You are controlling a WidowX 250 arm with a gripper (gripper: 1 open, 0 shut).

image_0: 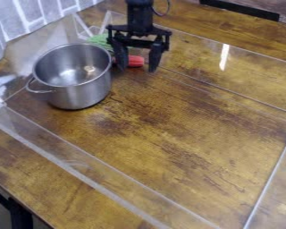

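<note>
My black gripper [138, 55] hangs at the top centre of the camera view, just right of and behind a large steel pot [69, 88]. A small red object [135, 62] lies on the table under the gripper, partly hidden by it. Some green material [99, 40] lies behind, to the left. Whether the fingers are open or shut on anything is hard to tell at this size.
The wooden table [181, 143] is clear to the right and in front. Clear plastic panels or strips border the left and right sides. A pale wall stands at the back left.
</note>
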